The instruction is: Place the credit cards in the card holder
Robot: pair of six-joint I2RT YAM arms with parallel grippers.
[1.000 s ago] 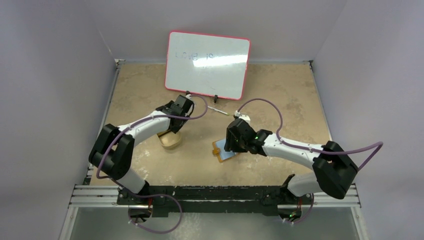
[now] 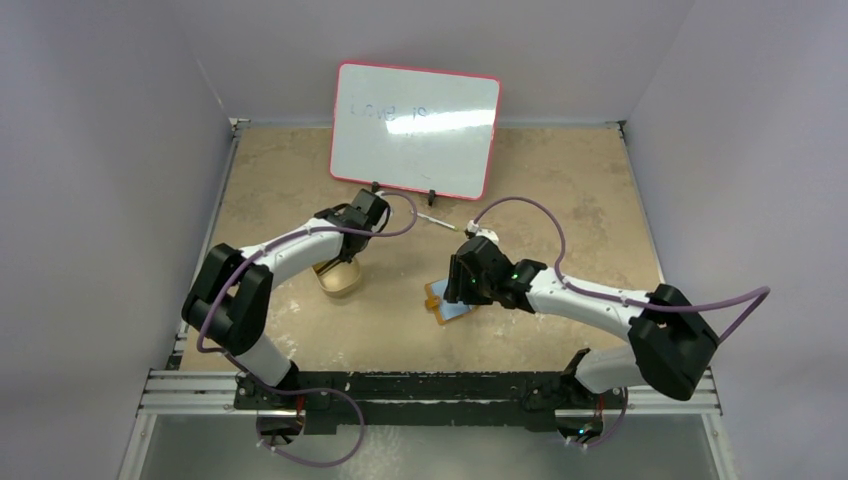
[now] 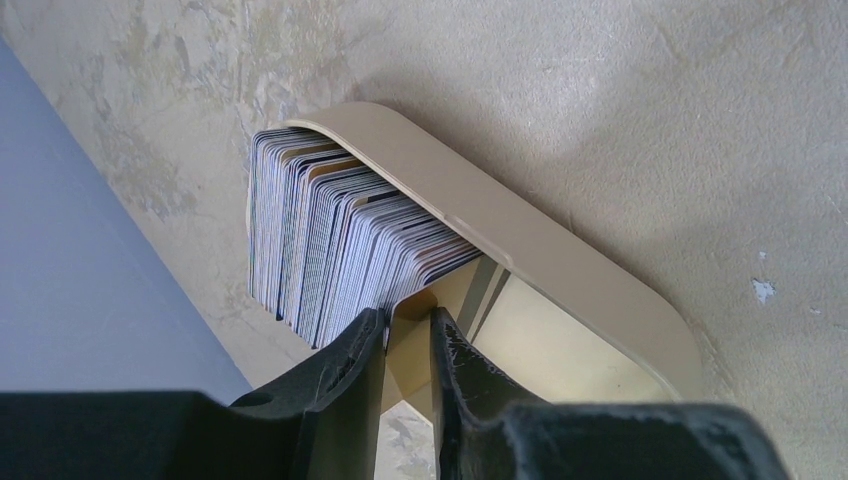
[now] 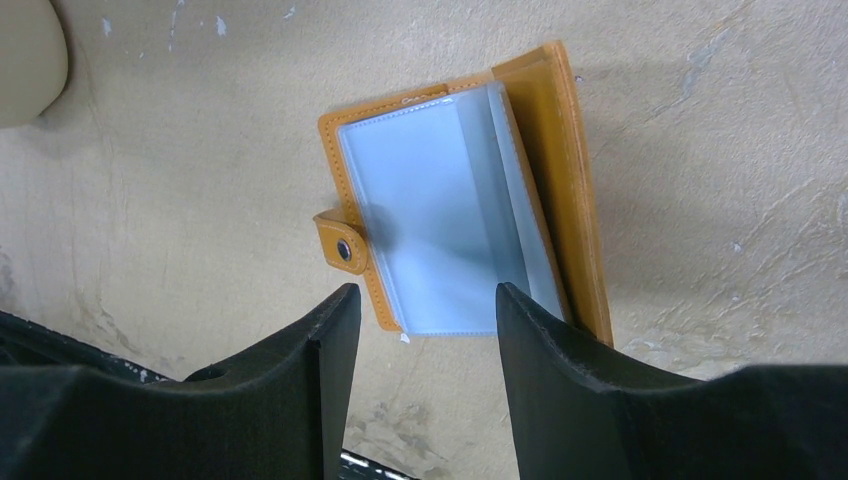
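Note:
In the left wrist view a dense row of credit cards point(image 3: 345, 235) stands on edge in a beige box point(image 3: 560, 250), tilted together toward one end. My left gripper is at the end of that row, its fingers a little apart. A gold card point(image 3: 405, 352) shows in the gap, and a white card edge lies against one fingertip; no firm hold shows. The tan card holder point(image 4: 575, 190) lies spread on the table with clear bluish sleeves point(image 4: 430, 210) up. Above it my right gripper is open and empty.
At the back stands a whiteboard point(image 2: 415, 125) with a pink frame, a pen point(image 2: 437, 221) lying in front of it. Bare table point(image 2: 395, 285) separates the box and the holder. The holder's snap tab point(image 4: 343, 243) sticks out at its side.
My left arm has shifted very slightly at the box. The right gripper has moved a touch to the left over the holder, which lies where it was.

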